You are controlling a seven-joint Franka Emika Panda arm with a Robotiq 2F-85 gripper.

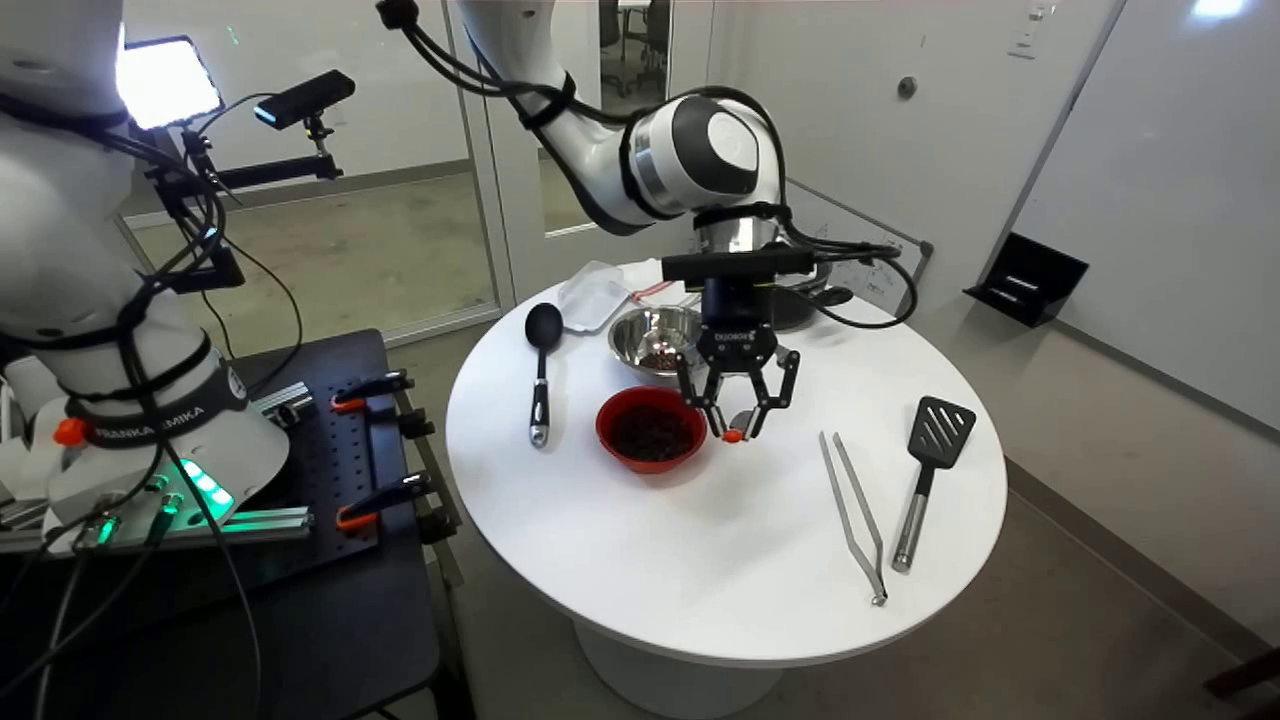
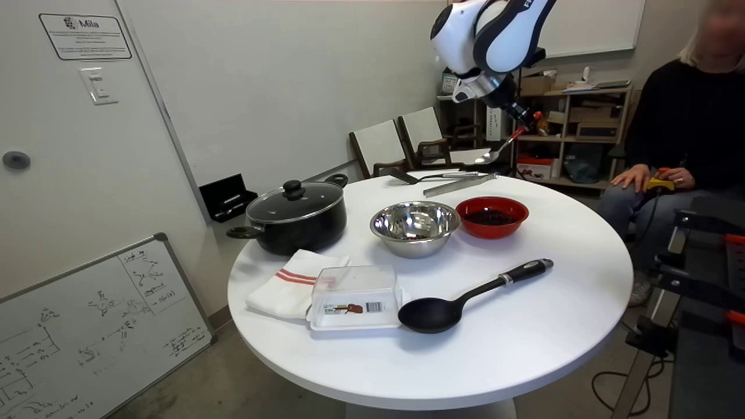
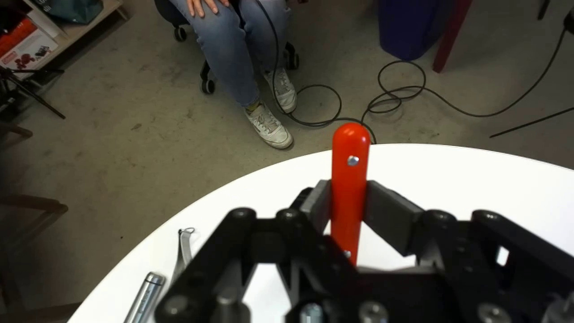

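A spoon with a red handle [image 3: 350, 188] is gripped between my gripper's two pads, the handle's rounded end sticking out past them in the wrist view. Its metal bowl [image 2: 487, 157] hangs down to the left in exterior view 2, over the far side of the table. My gripper [image 1: 734, 432] is shut on that handle, above the table just right of the red bowl. Dark bits fill the red bowl [image 1: 651, 457]. Beside it stands a steel bowl [image 2: 413, 245], with some brown bits at its bottom in exterior view 1. Whether the spoon carries anything cannot be made out.
Tongs [image 1: 855, 517] and a slotted spatula [image 1: 942, 434] lie to the right. A black ladle [image 2: 430, 315], a clear plastic box [image 2: 356, 299], a striped towel [image 2: 290, 286] and a lidded pot [image 2: 298, 216] occupy the other side. The table's front is bare.
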